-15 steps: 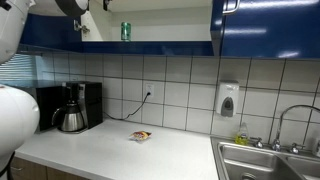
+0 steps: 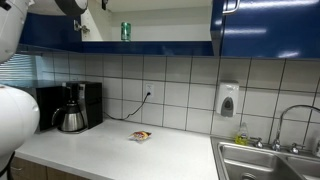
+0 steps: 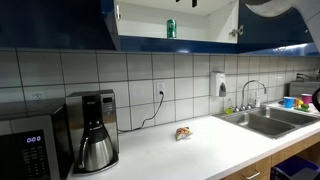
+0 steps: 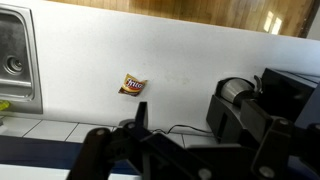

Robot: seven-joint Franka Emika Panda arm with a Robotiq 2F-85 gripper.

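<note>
A small brown and orange snack packet point(image 4: 132, 85) lies on the white counter point(image 4: 190, 55) in the wrist view; exterior view 2 shows the same packet point(image 3: 183, 132) near the wall. My gripper is high above the counter, with its dark fingers spread apart and nothing between them. Only bits of it show at the top edge in the exterior views. A green can point(image 2: 126, 32) stands upright on the open shelf of the blue wall cabinet, apart from the gripper.
A coffee maker point(image 3: 94, 130) with a steel carafe stands beside a microwave point(image 3: 30, 148). On the other side is a sink point(image 2: 258, 160) with a faucet point(image 2: 290, 115), below a soap dispenser point(image 2: 227, 99). Much of the counter between them is clear.
The arm at the top edge has shifted very slightly over the last second. The packet, the can and everything else stay in place.
</note>
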